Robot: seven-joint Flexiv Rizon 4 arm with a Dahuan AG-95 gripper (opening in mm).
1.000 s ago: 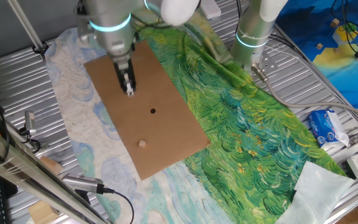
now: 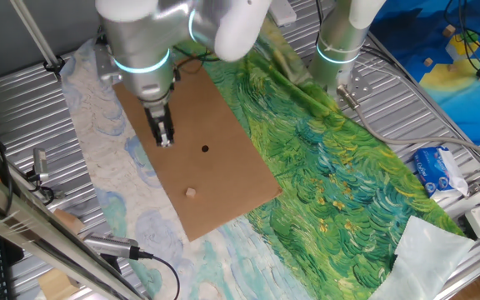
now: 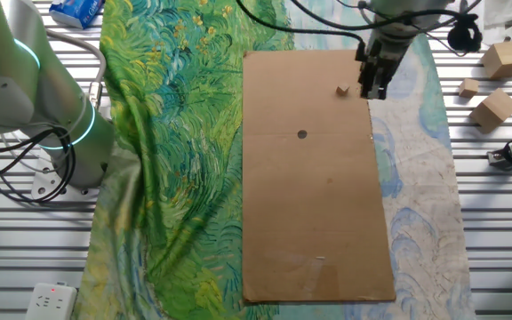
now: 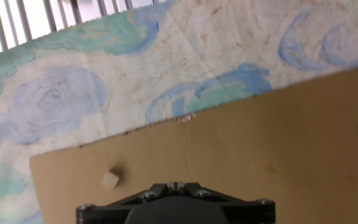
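A small wooden cube [image 2: 191,192] lies on the brown cardboard sheet [image 2: 223,179], near the sheet's end and apart from a dark round spot [image 2: 205,148]. My gripper [image 2: 166,142] hangs above the sheet's long edge, away from the cube. Seen from the other side, the gripper [image 3: 373,92] points down to the right of the cube [image 3: 343,90]. In the wrist view the cube [image 4: 110,179] shows at lower left, ahead of the fingers. The gripper's fingertips [image 4: 172,186] meet at the bottom middle; it is shut, with nothing visible between them.
A painted cloth [image 3: 176,142] lies beneath the cardboard, rumpled near the arm's base. Several wooden blocks [image 3: 496,108] lie off the cloth on the slatted table, along with a blue packet [image 2: 440,171]. Black cables [image 3: 327,28] hang across the second exterior view. Most of the cardboard is clear.
My gripper has moved steadily down and slightly left in exterior view 1, towards the sheet's long edge. The cube and the cardboard have stayed in place.
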